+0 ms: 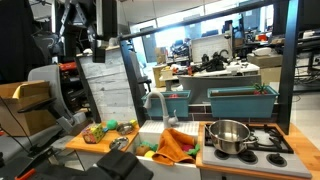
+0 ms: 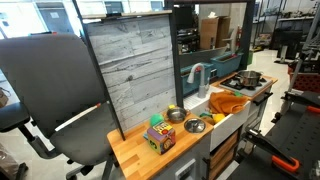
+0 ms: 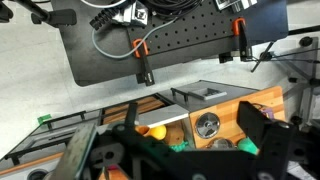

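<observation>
With its dark fingers (image 3: 82,152) spread apart at the lower edge of the wrist view, my gripper is open and nothing shows between them. It hangs high over the toy kitchen. A steel pot (image 1: 230,135) stands on the stove (image 1: 268,154). The orange cloth (image 1: 176,147) is draped over the sink's front edge. A small colourful box (image 2: 160,137) sits at the counter's near end, beside a steel bowl (image 2: 177,114) and a shiny round lid-like piece (image 2: 195,125).
Behind the sink rises a grey faucet (image 1: 159,106). Blue bins (image 1: 240,104) line the back, and a grey plank panel (image 2: 143,75) stands behind the counter's near end. Orange-handled clamps (image 3: 239,35) hold onto the black table's edge. An office chair (image 2: 75,130) stands beside the counter.
</observation>
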